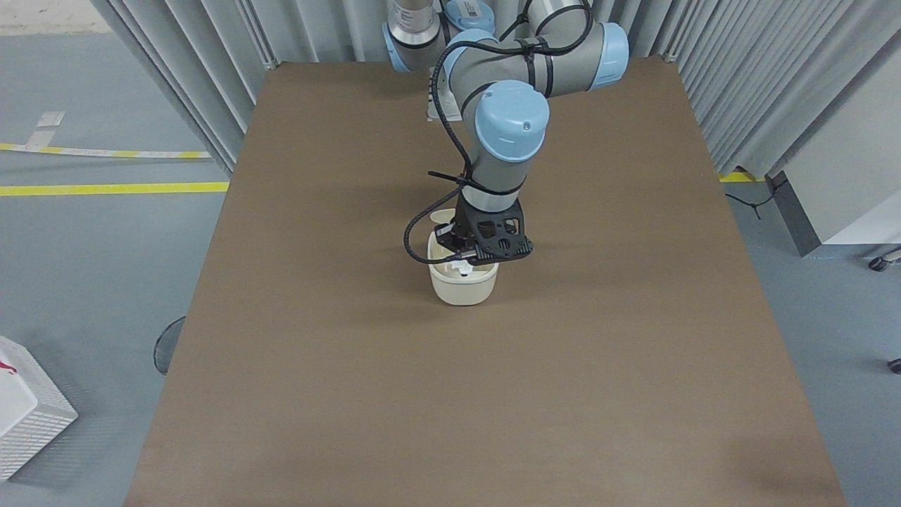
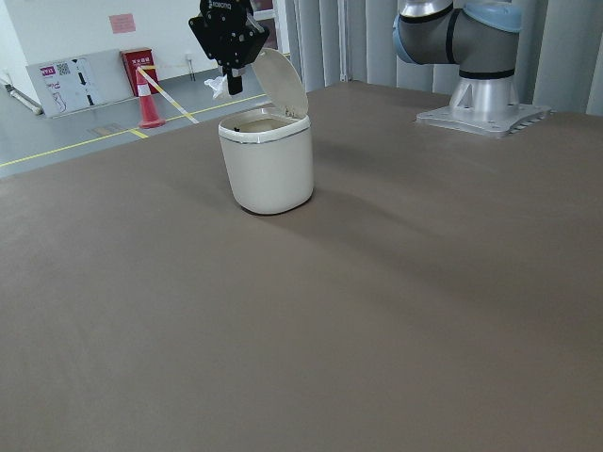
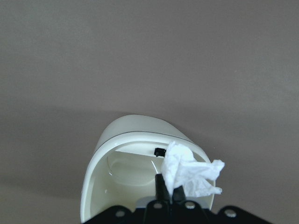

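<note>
My gripper is shut on a crumpled white tissue [image 3: 191,175], held above a cream bin [image 2: 266,169] whose lid [image 2: 278,80] stands open. In the wrist view the tissue overlaps the bin's right part and far rim; the inside looks pale, with a small dark piece at the far edge. In the left view the gripper [image 2: 234,85] is above the bin's rim, the tissue dangling beside it. In the front view the arm's wrist housing [image 1: 490,232] covers much of the bin.
The bin stands on a broad brown table [image 1: 473,389], otherwise clear around it and toward the front. My own arm's base [image 2: 480,113] stands at the back of the table.
</note>
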